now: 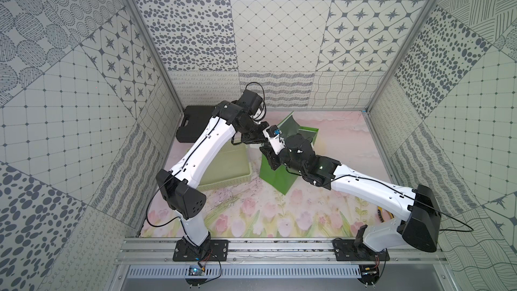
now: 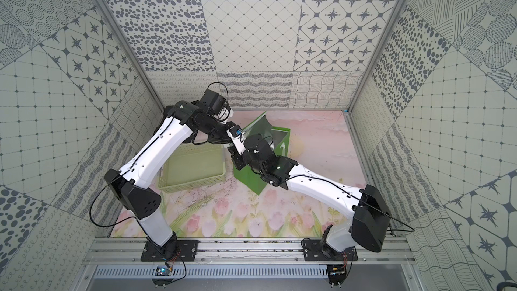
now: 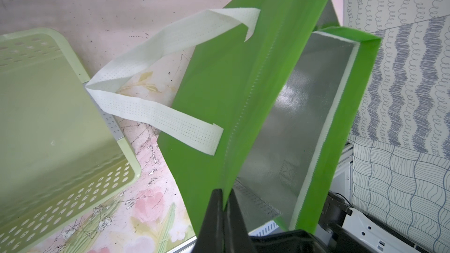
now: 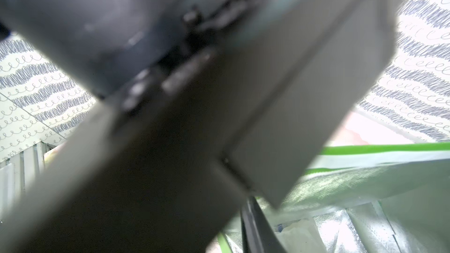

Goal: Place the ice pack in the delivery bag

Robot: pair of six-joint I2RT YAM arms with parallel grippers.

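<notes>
The green delivery bag (image 3: 323, 126) with silver lining stands open, its lid flap (image 3: 220, 79) with white strap (image 3: 154, 112) raised at one side. My left gripper is over the bag, shut at the flap's edge; whether fabric is pinched shows unclearly. My right gripper (image 2: 237, 153) is at the bag beside the left one, largely hidden by its own arm; a blurred dark body fills most of the right wrist view, so its fingers can't be made out. I cannot make out the ice pack.
A pale green basket (image 1: 220, 167) lies left of the bag, with a black case (image 1: 196, 118) behind it. The pink table is clear to the right (image 1: 350, 140).
</notes>
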